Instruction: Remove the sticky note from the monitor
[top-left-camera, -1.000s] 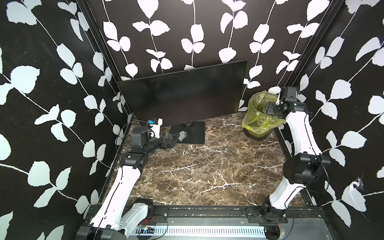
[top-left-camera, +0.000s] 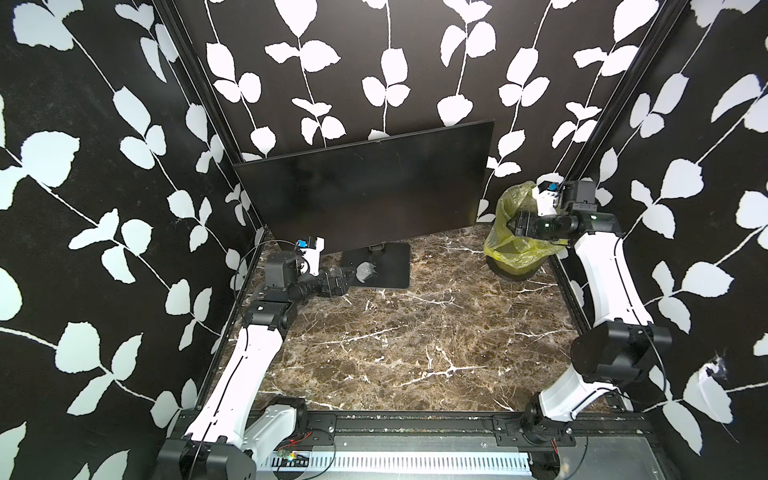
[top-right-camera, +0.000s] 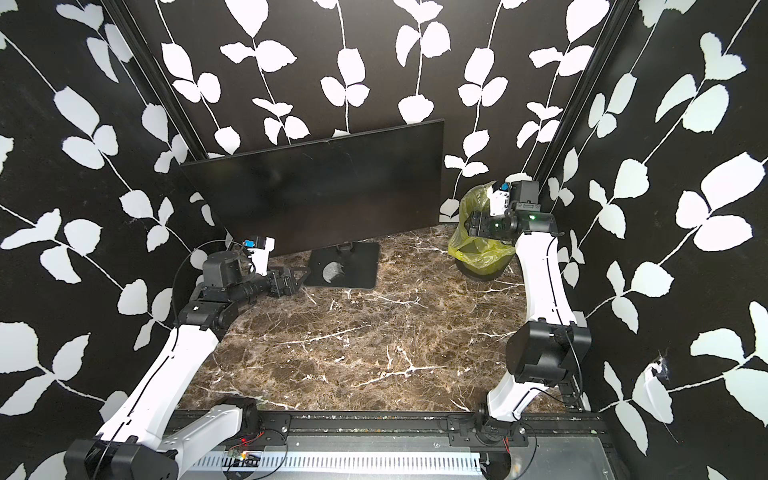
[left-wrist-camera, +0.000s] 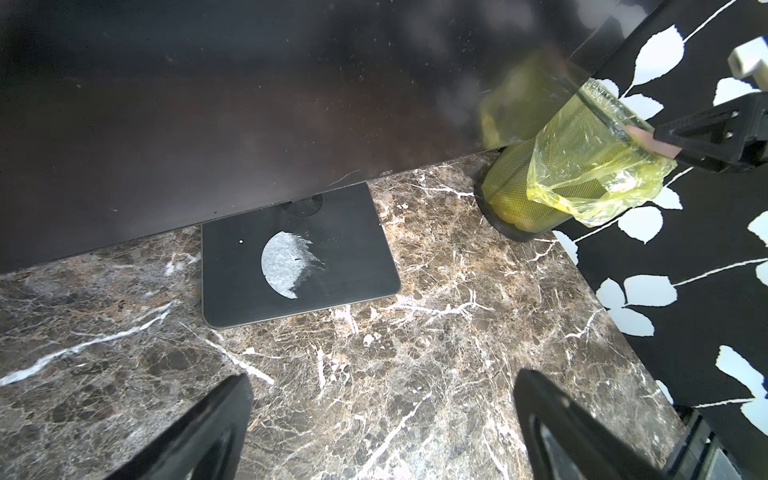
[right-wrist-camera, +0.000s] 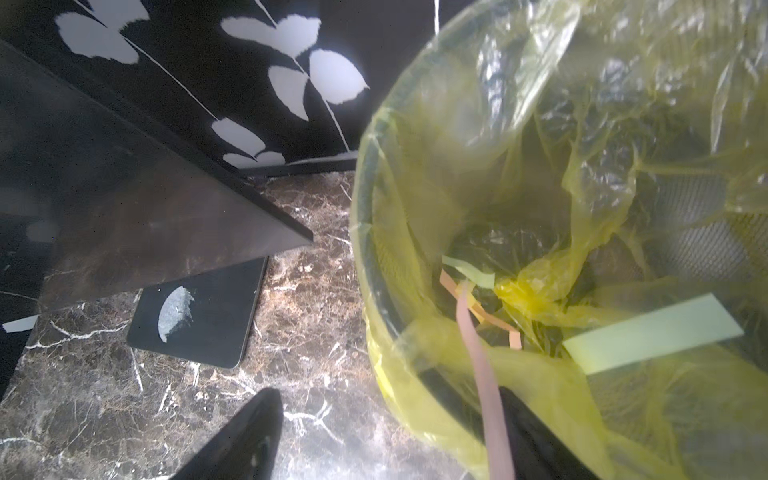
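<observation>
No sticky note shows on the dark monitor screen (top-left-camera: 368, 188). A pink paper strip (right-wrist-camera: 482, 384) stands edge-on against the inner side of one right finger (right-wrist-camera: 532, 440), reaching over the bin's mouth. In the left wrist view this pink strip (left-wrist-camera: 652, 142) juts from the right gripper's tip. My right gripper is open above the rim of the bin (top-left-camera: 512, 256), which has a yellow liner. Green (right-wrist-camera: 652, 332) and orange (right-wrist-camera: 480, 310) paper strips lie inside it. My left gripper is open and empty, over the table before the monitor.
The black monitor base (left-wrist-camera: 344, 272) with a grey patch sits on the brown marble table (top-left-camera: 416, 352). Patterned walls close in the back and sides. The table's middle and front are clear.
My right arm has shifted a little left and toward the front, bringing its gripper farther over the bin. The left gripper has hardly moved, while its upper arm has shifted slightly.
</observation>
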